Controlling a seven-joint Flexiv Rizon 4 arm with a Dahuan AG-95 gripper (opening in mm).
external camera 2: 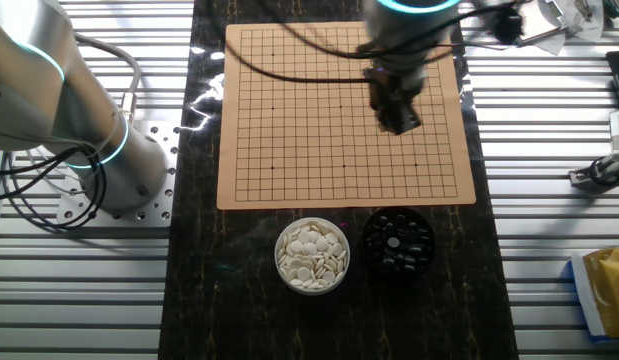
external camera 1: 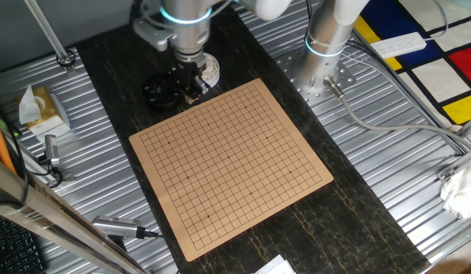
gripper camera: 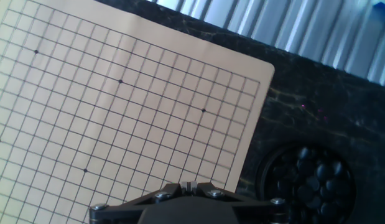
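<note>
A bare tan Go board with a black grid lies flat on the dark tabletop, no stones on it. Just off its edge stand a bowl of white stones and a black bowl of black stones. In the wrist view, the black bowl is at lower right. My gripper appears shut, its tips together with nothing visible between them. In exterior view 2 the gripper hangs blurred over the board; in exterior view 1 the arm partly covers the white bowl.
The robot base stands on the ribbed metal table beside the board. A tissue box sits on the opposite side. White paper lies at the near edge. Cables hang across the view from the arm.
</note>
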